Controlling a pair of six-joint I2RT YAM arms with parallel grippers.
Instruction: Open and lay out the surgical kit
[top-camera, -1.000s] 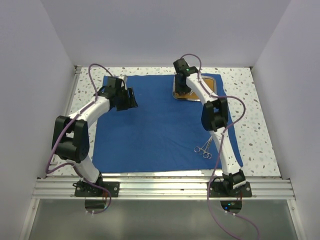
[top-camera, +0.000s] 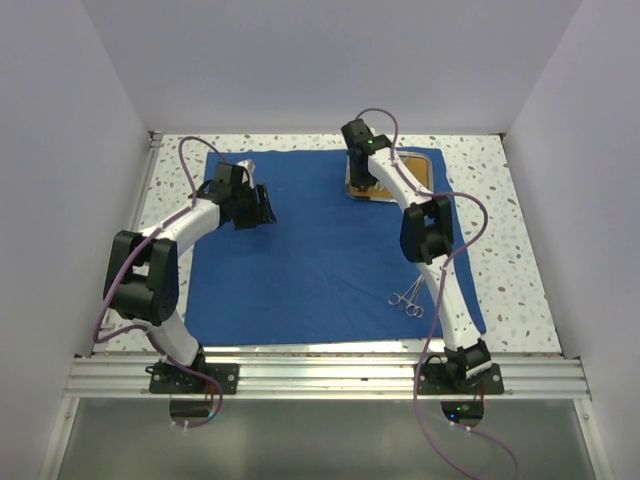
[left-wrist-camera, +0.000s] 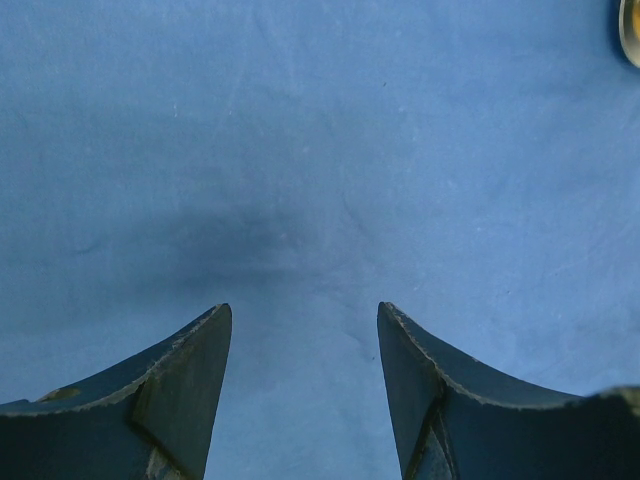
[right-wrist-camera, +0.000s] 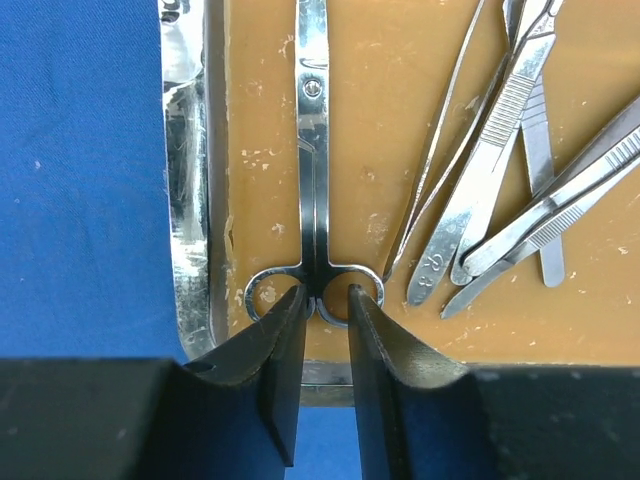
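Observation:
A steel tray (right-wrist-camera: 191, 200) with a tan base lies at the back right of the blue cloth (top-camera: 300, 270). In the right wrist view it holds straight scissors (right-wrist-camera: 314, 180) at the left, with thin tweezers, scalpel handles (right-wrist-camera: 485, 160) and forceps (right-wrist-camera: 600, 175) beside them. My right gripper is over the scissors' finger loops, its tips part open at the handles; contact is unclear. My left gripper is open over bare cloth at the left, nothing between its fingers.
Two clamp-like ringed instruments (top-camera: 408, 300) lie on the cloth at the lower right, partly under the right arm. The middle and left of the cloth are clear.
Compared with a second ago, the right gripper has shifted slightly left over the tray, and the left gripper has moved a little toward the front.

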